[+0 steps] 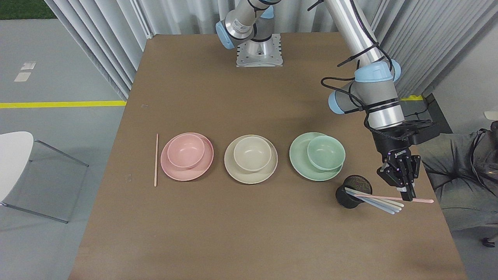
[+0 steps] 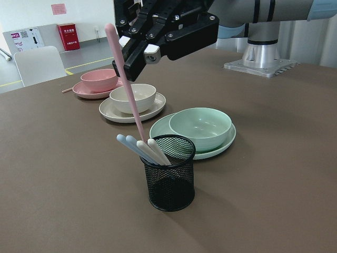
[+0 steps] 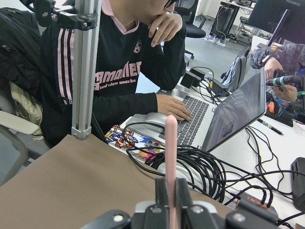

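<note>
Held in my gripper (image 1: 407,191) is a pink chopstick (image 1: 422,200); it slants down to the black mesh cup (image 2: 171,190) at the table's right, its lower end at the cup's mouth. White chopsticks (image 2: 158,153) and light blue chopsticks (image 2: 129,145) lean in that cup. In the wrist view the pink chopstick (image 3: 170,152) rises between the fingers, which are shut on it. A single pale pink chopstick (image 1: 156,161) lies at the left beside the pink plate.
Pink bowl and plate (image 1: 185,150), cream bowl and plate (image 1: 252,153), and green bowl and plate (image 1: 325,151) stand in a row. The near half of the table (image 1: 252,233) is bare. My arm's base stands at the back; a person with a laptop sits beyond the right edge.
</note>
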